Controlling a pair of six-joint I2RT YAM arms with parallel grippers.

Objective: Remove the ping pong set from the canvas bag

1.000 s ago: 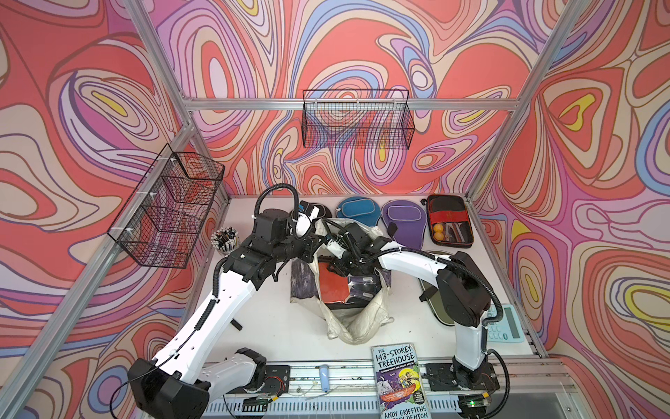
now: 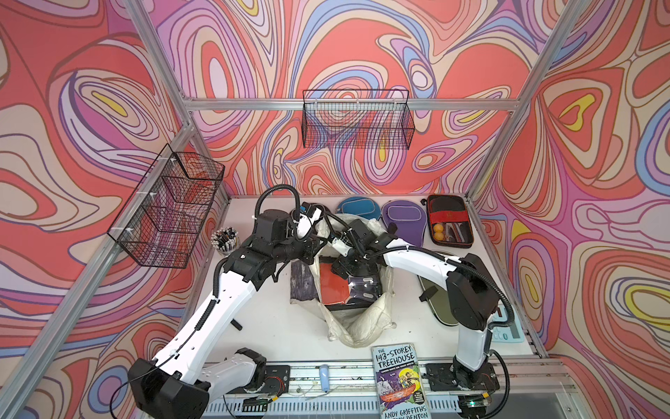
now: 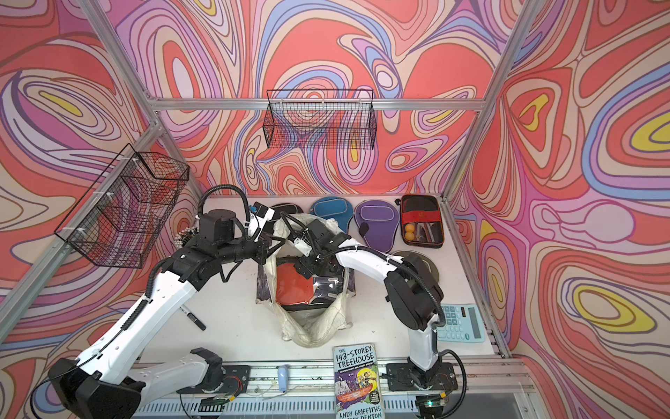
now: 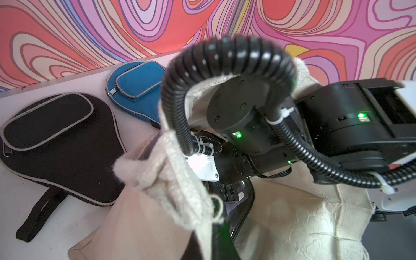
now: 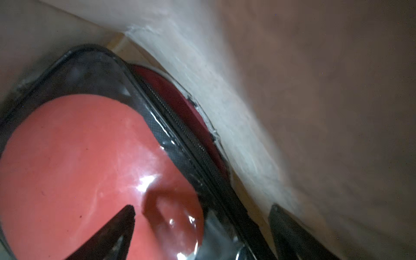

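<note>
A cream canvas bag point(image 2: 359, 324) stands open mid-table. In it lies a ping pong set point(image 2: 333, 282), a red paddle in a clear, black-zipped case point(image 5: 86, 173). My left gripper point(image 2: 317, 241) is shut on the bag's upper left rim, whose cloth point(image 4: 177, 182) fills the bottom middle of the left wrist view. My right gripper reaches down into the bag, open over the case's zipped edge, its fingers apart with the case below.
Black, blue point(image 2: 357, 208) and purple point(image 2: 402, 223) paddle covers lie behind the bag, a red-black case point(image 2: 448, 220) at back right. A calculator point(image 3: 460, 322) lies at right, a book point(image 2: 394, 380) at the front. Wire baskets hang on the frame.
My right arm and gripper have shifted slightly within the bag. The bag's front has sagged slightly toward the front. My left arm stays nearly still.
</note>
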